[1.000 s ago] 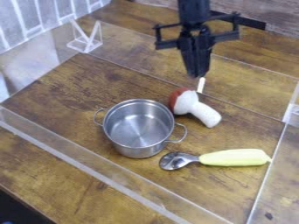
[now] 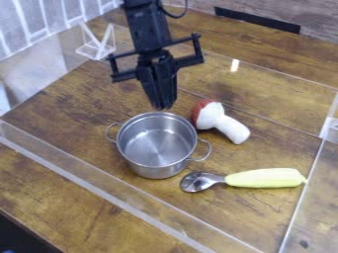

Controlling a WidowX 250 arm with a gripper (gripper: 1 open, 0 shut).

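My black gripper (image 2: 162,99) hangs just above and behind a steel pot (image 2: 157,146) with two wire handles, its tip shut with nothing seen between the fingers. Right of the pot lies a white object with a red-brown end (image 2: 222,122), like a toy mushroom. In front of that, a pale yellow-handled utensil (image 2: 264,178) with a metal head lies on the wooden table, lower right of the pot.
Clear plastic walls (image 2: 317,203) border the work area on the wooden table (image 2: 73,109). A small clear plastic bracket (image 2: 97,44) stands at the back left. The table's left and back are otherwise clear.
My gripper has moved left and down toward the pot from the back right. The pot, the mushroom-like object and the utensil have not moved.
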